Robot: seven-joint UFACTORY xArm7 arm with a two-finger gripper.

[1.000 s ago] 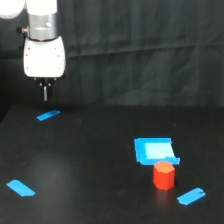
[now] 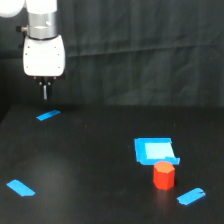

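Note:
My gripper [image 2: 45, 96] hangs at the far left, pointing down, above the back part of the dark table. Its fingers look like one thin pale grey line below a dark base, so whether they are apart or together does not show. Low on the right, a red block with a many-sided top [image 2: 164, 176] stands upright on the table, well away from the gripper. Just behind the block lies a blue square with a white centre [image 2: 143, 150]; the block's top comes close to its front edge in the view.
Blue strips lie flat on the table: one back left [image 2: 48, 115] near the gripper, one front left [image 2: 20, 188] and one front right [image 2: 191, 196]. The middle of the dark table [image 2: 90, 155] is bare. A dark curtain [image 2: 140, 50] closes off the back.

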